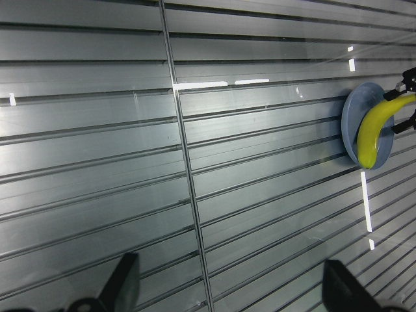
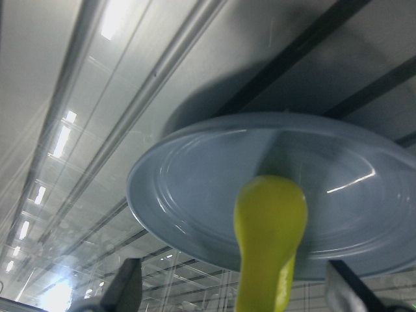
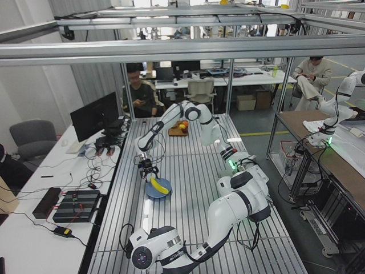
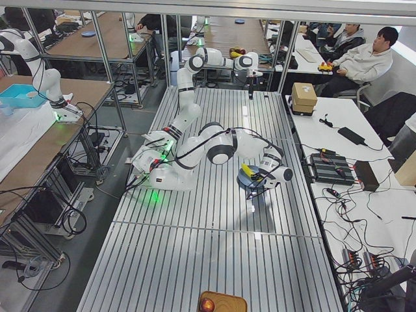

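Note:
A yellow banana (image 3: 157, 185) lies in a blue plate (image 3: 159, 193) on the slatted metal table. In the left wrist view the banana (image 1: 370, 133) and plate (image 1: 353, 110) are at the upper right, with the other gripper's dark fingers at the banana's upper end; my left gripper is open over bare slats. In the right wrist view my right gripper stands open over the plate (image 2: 182, 188), the banana (image 2: 270, 214) between its fingertips, though I cannot tell if they touch it.
A wooden board with fruit (image 3: 178, 131) stands at the table's far end in the camera left view. Much of the slatted table is clear. Desks with cables and devices (image 3: 74, 205) line the side.

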